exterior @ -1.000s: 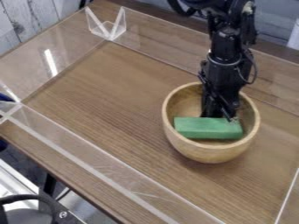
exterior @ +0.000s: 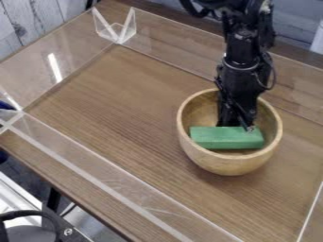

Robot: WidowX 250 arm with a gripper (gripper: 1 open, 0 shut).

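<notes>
A round wooden bowl [exterior: 228, 165] stands at the right of the wooden table, with a green block [exterior: 228, 137] lying inside it. My black gripper [exterior: 232, 119] reaches down from the top into the back of the bowl, just behind the block. Its fingertips are dark and partly hidden, and I cannot make out whether anything is between them.
The left and middle of the table [exterior: 113, 113] are bare. Clear plastic forms a small V shape [exterior: 115, 28] at the top left. A dark round object [exterior: 38, 229] sits off the table's edge at the bottom left.
My gripper has shifted very slightly within the bowl. The bowl and green block look nearly unmoved.
</notes>
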